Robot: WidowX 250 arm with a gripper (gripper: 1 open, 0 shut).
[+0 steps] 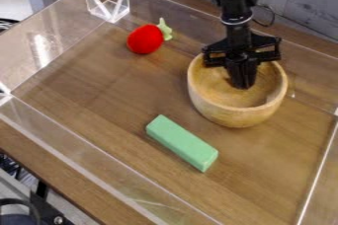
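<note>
My black gripper point(242, 71) is lowered into a wooden bowl point(238, 112) at the right of the table, its fingertips down inside near the back part. The fingers look close together, but whatever may be between them is hidden by the gripper and too dark to tell.
A red round object point(144, 39) with a small green item point(164, 28) beside it lies at the back left. A green block point(181, 142) lies in front of the bowl. The table's left half point(93, 91) is mostly clear, with transparent edging along its sides.
</note>
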